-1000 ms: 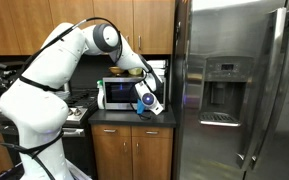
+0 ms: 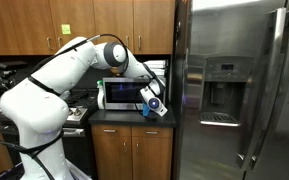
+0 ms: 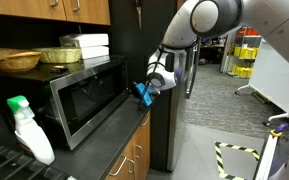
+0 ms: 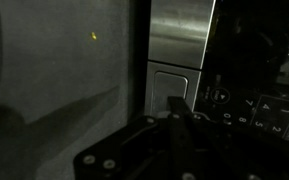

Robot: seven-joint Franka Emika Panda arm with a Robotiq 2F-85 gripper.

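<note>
A silver and black microwave (image 2: 122,93) stands on the dark counter, its front seen at a slant in the second exterior view. Close up in the wrist view are its black keypad panel (image 4: 269,112) and a square metal door button (image 4: 171,82). My gripper is shut, its dark fingertips over the lower part of that button, and no object shows between them. Whether they touch it I cannot tell. From outside, the white hand hangs at the microwave's right end, and its fingers are hard to make out.
Baskets (image 3: 70,53) sit on top of the microwave. A white bottle with a green cap (image 3: 30,130) stands left of it. The steel fridge (image 2: 226,105) rises to the right. Bare counter (image 3: 96,158) lies in front.
My hand has shifted slightly to the right in the first exterior view, and its angle has turned a little. The microwave and the things around it look unmoved.
</note>
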